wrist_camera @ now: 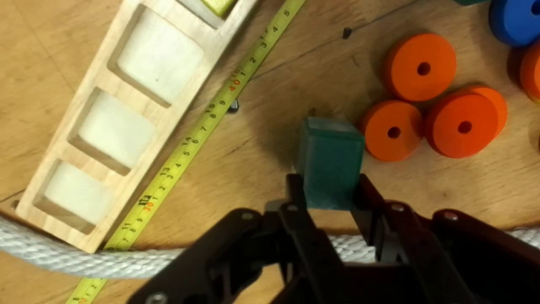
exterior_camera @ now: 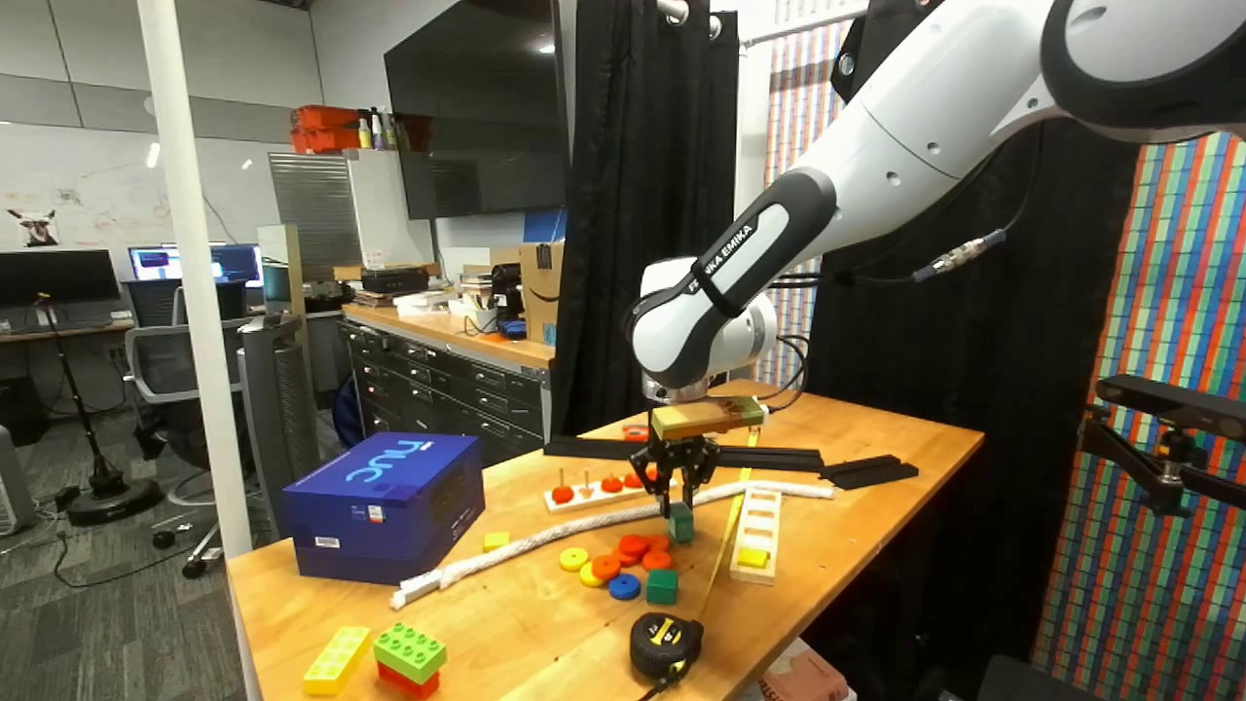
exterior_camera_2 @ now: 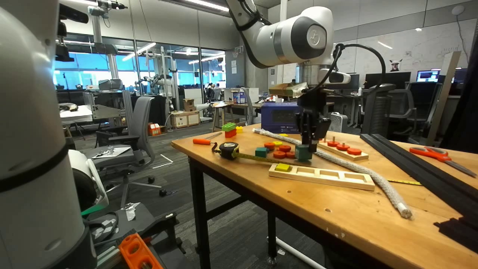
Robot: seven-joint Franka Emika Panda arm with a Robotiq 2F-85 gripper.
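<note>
A dark green block [wrist_camera: 333, 164] is pinched between the fingertips of my gripper in the wrist view. The fingers are shut on its near end; its far end sticks out past them. In exterior view 1 the gripper [exterior_camera: 680, 500] points straight down over the table, with the block [exterior_camera: 680, 525] at its tips. Exterior view 2 shows the block [exterior_camera_2: 303, 152] low beside the orange discs [exterior_camera_2: 279, 154]; whether it touches the tabletop I cannot tell. A wooden tray [exterior_camera_2: 321, 176] with square recesses lies nearby, a yellow block [exterior_camera_2: 282, 167] at one end.
A second green block [exterior_camera: 662, 586] and a blue disc [exterior_camera: 625, 586] lie close by. The yellow tape [wrist_camera: 178, 161] runs beside the tray from the tape measure [exterior_camera: 666, 645]. White rope [exterior_camera_2: 384, 184] crosses the table. A peg board [exterior_camera_2: 344, 150] stands behind it.
</note>
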